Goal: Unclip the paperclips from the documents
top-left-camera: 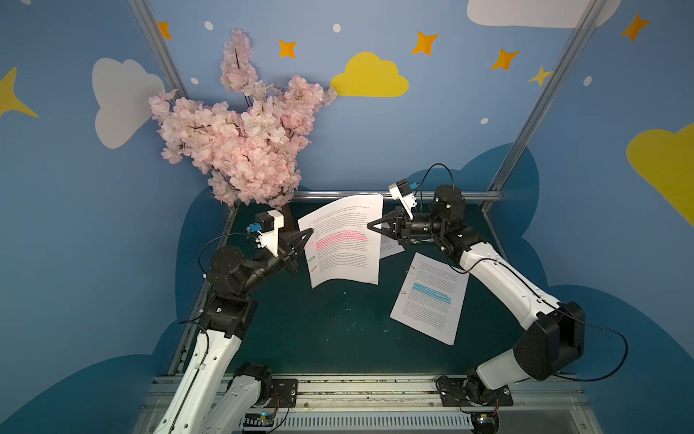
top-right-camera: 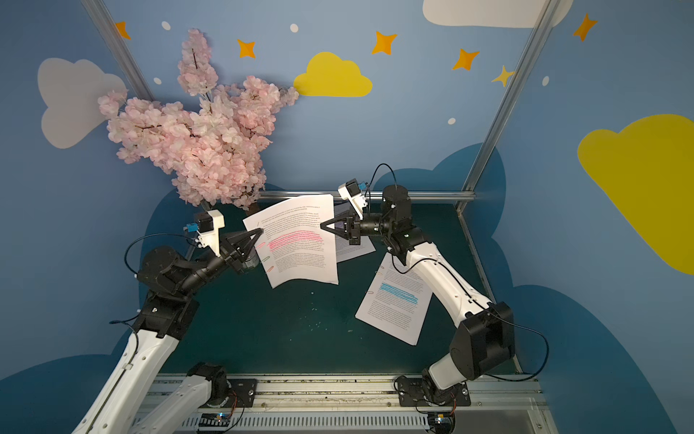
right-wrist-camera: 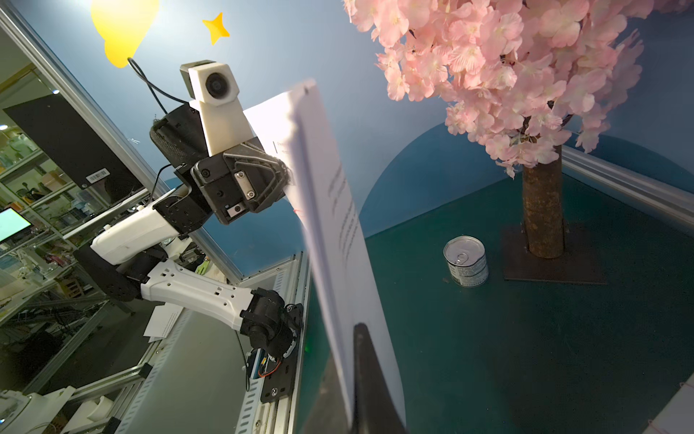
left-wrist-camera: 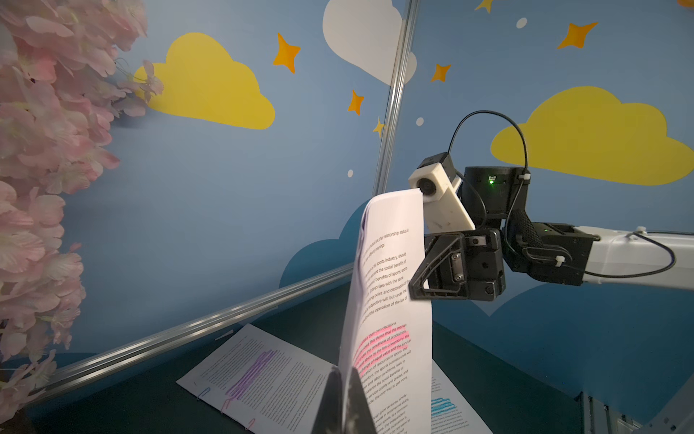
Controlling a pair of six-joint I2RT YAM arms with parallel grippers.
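Note:
A white document with pink highlighting (top-left-camera: 339, 249) is held up between my arms, its sheets bowed. My left gripper (top-left-camera: 311, 231) is shut on its left edge and my right gripper (top-left-camera: 369, 225) on its right edge. Small coloured paperclips, including a green clip (top-left-camera: 312, 259) and a red clip (top-left-camera: 313, 269), sit along the left edge below my left gripper. A blue-highlighted document (top-left-camera: 431, 296) lies flat on the table at right, with a reddish clip (top-left-camera: 403, 292) on its left edge. Behind, a purple-highlighted document (left-wrist-camera: 267, 383) carries a blue clip (left-wrist-camera: 204, 391) and reddish ones.
A metal can (right-wrist-camera: 465, 260) stands near the blossom tree trunk (right-wrist-camera: 542, 209) at the back left. The table's front middle (top-left-camera: 339, 340) is clear apart from small pale specks. A metal rail (top-left-camera: 332, 195) runs along the back.

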